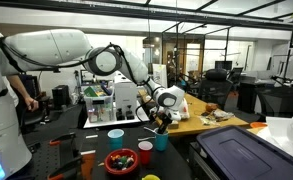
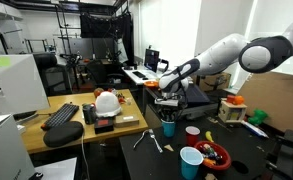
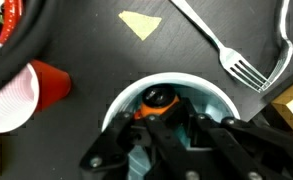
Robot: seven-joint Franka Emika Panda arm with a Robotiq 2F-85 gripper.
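Note:
My gripper points down at the mouth of a blue cup, which stands on the dark table. From the wrist view, dark gripper parts cover much of the cup's opening. Next to them, at the pale cup rim, shows a small object with a black rounded top and an orange part. Whether the fingers press on that object or stand apart from it is hidden. In exterior view 2 the same cup sits upright under the gripper.
Close by are a red cup, a second blue cup and a red bowl of small items. A fork lies beside the cup. A large dark bin lid takes up the right side.

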